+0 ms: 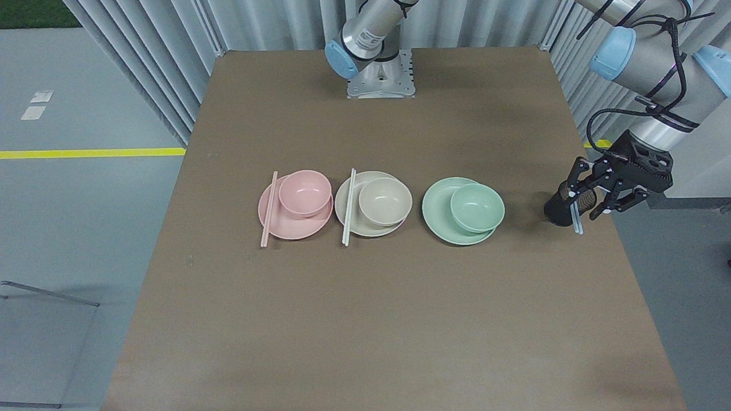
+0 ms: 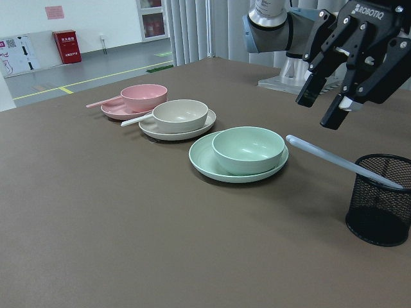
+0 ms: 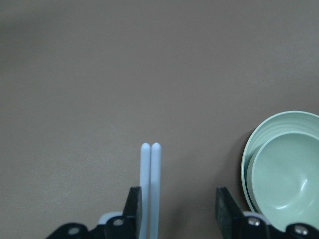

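My gripper is open above a black mesh holder at the table's right. Pale blue chopsticks rest tilted on the holder's rim, sticking out toward the table's front. In the wrist view they lie between the open fingers, seen from above, with nothing visibly gripped. To the left, white chopsticks lie on a white plate beside a white bowl, and pink chopsticks on a pink plate beside a pink bowl.
My arm's base stands at the table's back edge. The front half and left side of the table are clear.
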